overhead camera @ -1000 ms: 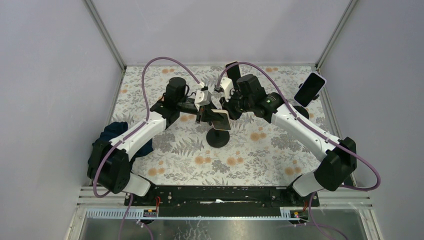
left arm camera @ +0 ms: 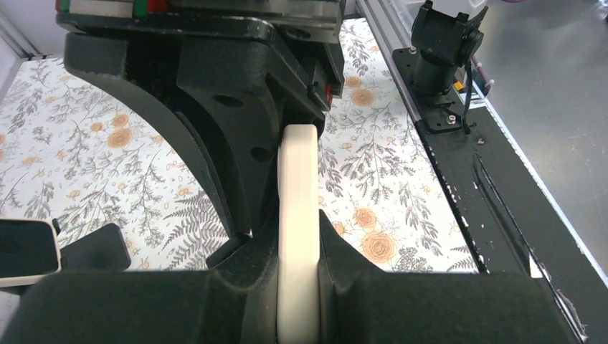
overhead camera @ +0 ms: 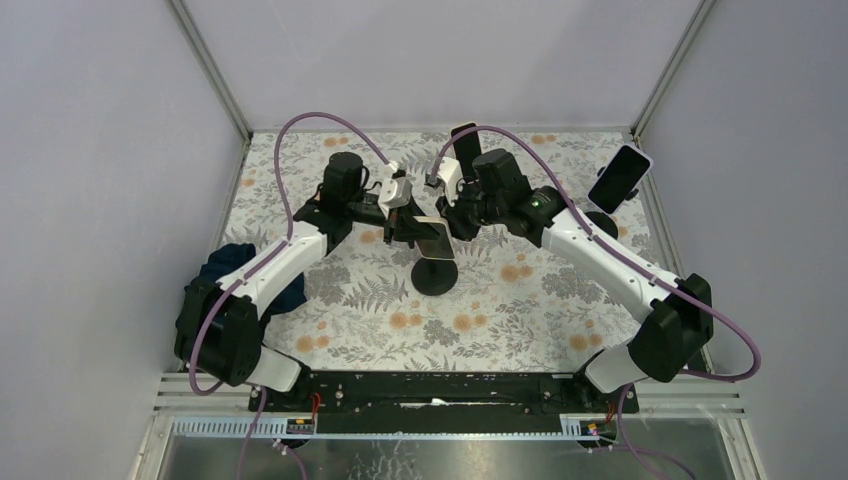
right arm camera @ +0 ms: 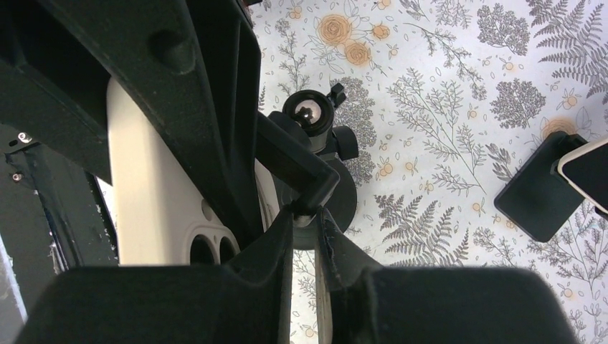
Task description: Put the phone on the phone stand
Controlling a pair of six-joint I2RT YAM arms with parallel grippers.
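Note:
My left gripper (overhead camera: pixel 408 228) is shut on the cream-edged phone (overhead camera: pixel 436 240), which fills the space between its pads in the left wrist view (left arm camera: pixel 298 215). The phone is held over the round black base of the phone stand (overhead camera: pixel 434 277). My right gripper (overhead camera: pixel 455 222) is just beside the phone; in the right wrist view its fingertips are slightly apart, close to a black bracket. The stand's ball joint (right arm camera: pixel 308 111) shows beyond them, with much of the stand hidden by phone and grippers.
Another phone on a stand (overhead camera: pixel 620 178) is at the back right, and a dark phone (overhead camera: pixel 464 145) stands at the back centre. Dark blue cloth (overhead camera: pixel 225 262) lies at the left. The front of the patterned table is clear.
My left gripper and the phone have shifted slightly left over the last second. The right arm looks nearly still.

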